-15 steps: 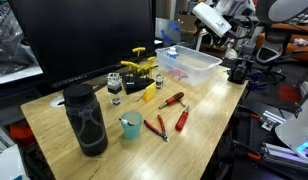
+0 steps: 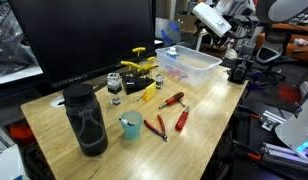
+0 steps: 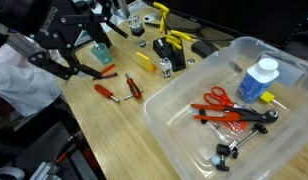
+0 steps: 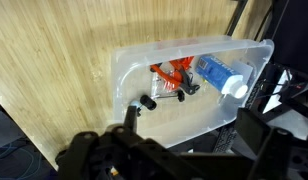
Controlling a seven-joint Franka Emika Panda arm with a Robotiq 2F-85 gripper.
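Note:
My gripper point(image 2: 208, 27) hangs in the air near the clear plastic bin point(image 2: 190, 63), at the far right of the table. In the wrist view the gripper is open, its two dark fingers wide apart with nothing held between them. Inside the bin are a white bottle with a blue label point(image 3: 261, 76), red scissors point(image 3: 216, 98), red-handled pliers point(image 3: 226, 118) and several small dark tools. In the wrist view, the bottle point(image 4: 216, 73) lies toward the bin's right end.
On the table stand a black cylinder point(image 2: 86, 118) and a teal cup point(image 2: 131, 124). Red-handled tools point(image 2: 182, 121) lie near the middle front, with a yellow tool point(image 2: 149, 92) and yellow T-handle hex keys point(image 2: 139, 66) farther back. The front left of the table holds the black cylinder.

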